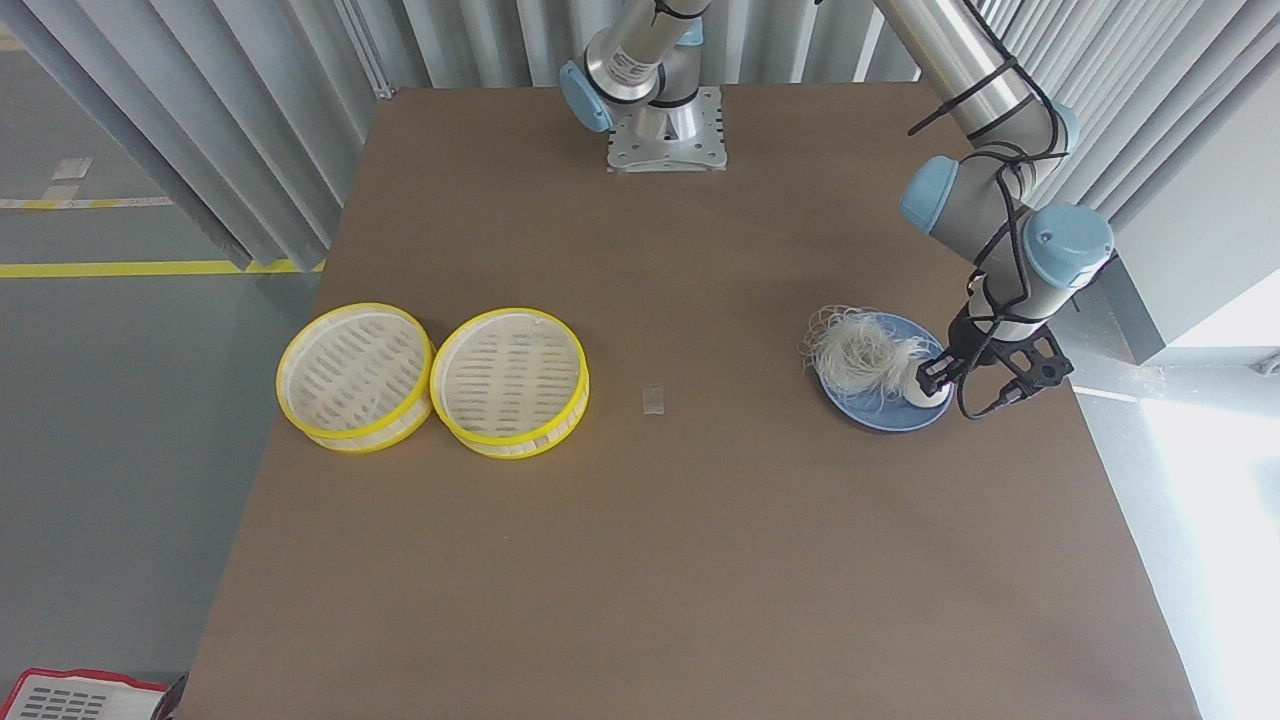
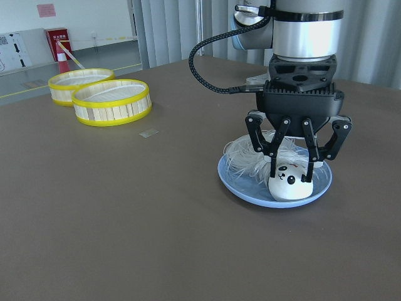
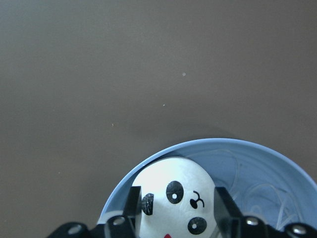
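Note:
A white ball with a panda face [image 2: 291, 183] [image 3: 176, 203] rests in a blue plate [image 1: 882, 413] [image 2: 250, 193], beside a tangle of white stringy strands [image 1: 864, 355]. My gripper [image 2: 291, 172] is low over the plate, its black fingers on either side of the panda ball. In the wrist view the fingers overlap the ball's edges; whether they grip it I cannot tell.
Two round yellow-rimmed baskets [image 1: 509, 372] [image 1: 353, 366] stand side by side at the left of the table [image 1: 672, 540]. My own arm's base [image 1: 667, 154] is at the back. The table's middle is clear.

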